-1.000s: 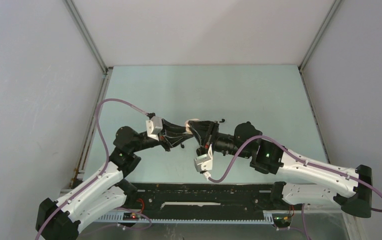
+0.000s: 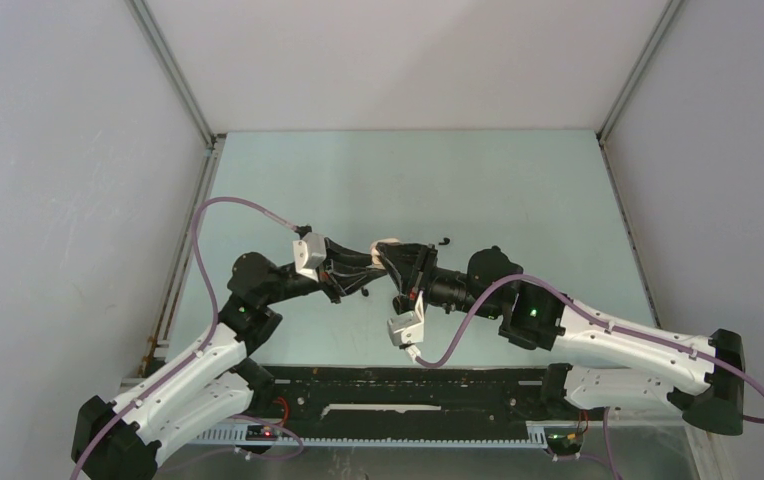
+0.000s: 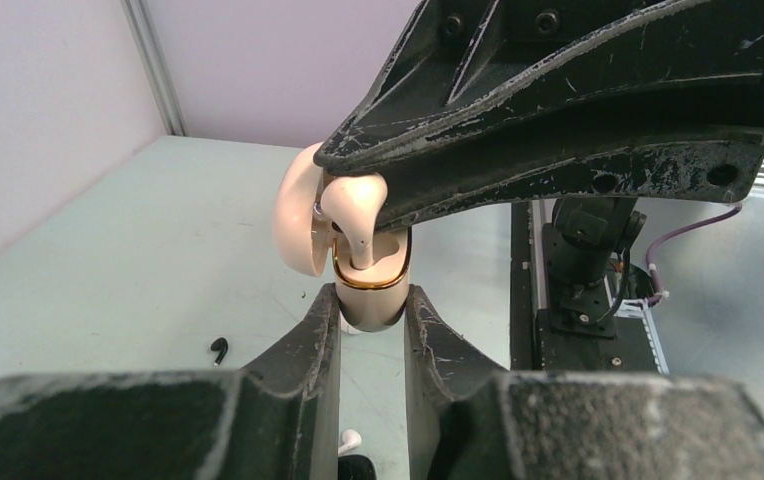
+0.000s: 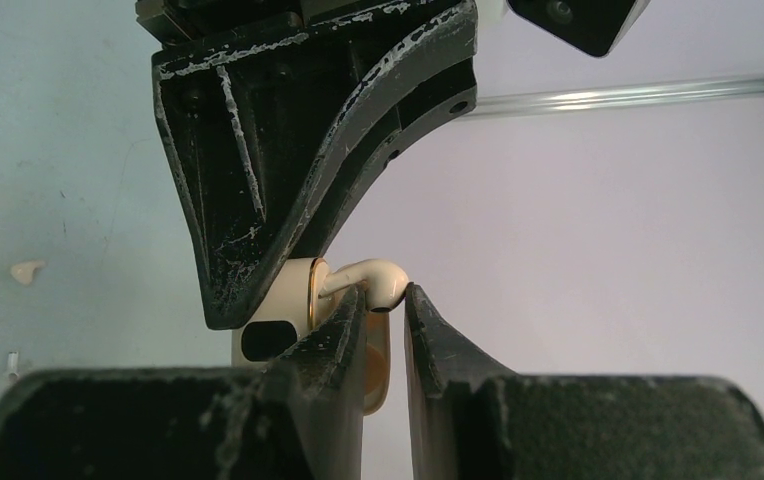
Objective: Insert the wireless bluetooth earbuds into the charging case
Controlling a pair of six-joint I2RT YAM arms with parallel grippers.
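The white charging case (image 3: 370, 305) with gold trim is held upright in my left gripper, shut on its base, lid (image 3: 296, 215) open to the side. A white earbud (image 3: 356, 200) sits with its stem down in the case's opening, its head above the rim. My right gripper is at that earbud's head from the right, fingertips close around it. In the top view both grippers meet near the centre, largely hiding the case.
Small dark earbud pieces (image 2: 445, 240) lie on the pale table (image 2: 408, 180), with white pieces (image 4: 26, 271) nearby. The back half of the table is clear.
Both arms look almost still in the top view; the right arm's wrist has shifted very slightly at most.
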